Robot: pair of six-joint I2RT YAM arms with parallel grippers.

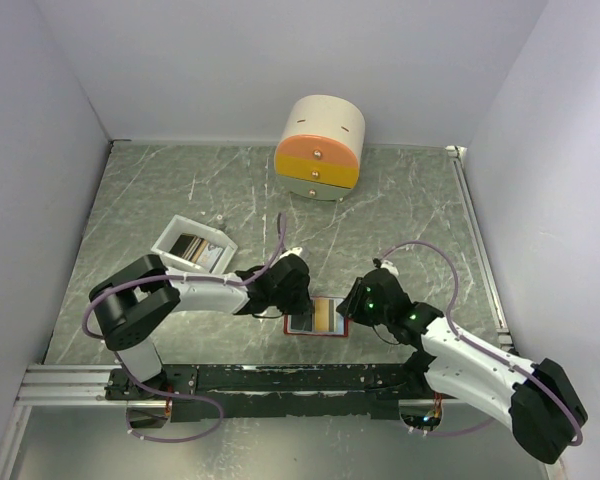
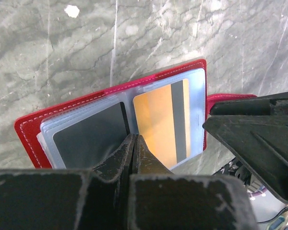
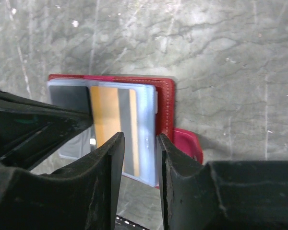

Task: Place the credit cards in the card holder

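Note:
The red card holder (image 1: 316, 333) lies open on the table between both grippers. A gold card with a dark stripe (image 2: 156, 122) sits in its right clear sleeve, and a black card (image 2: 89, 136) lies at the left sleeve. My left gripper is over the black card, fingertips pressed together at its right edge; nothing shows between them, and they hide the card's lower part. My right gripper is shut on the holder's right side, its fingers straddling the clear sleeve's edge (image 3: 148, 110).
A white box (image 1: 167, 228) with several cards stands at the left. A small drawer cabinet (image 1: 322, 135) stands at the back. The tabletop between them and at the right is clear.

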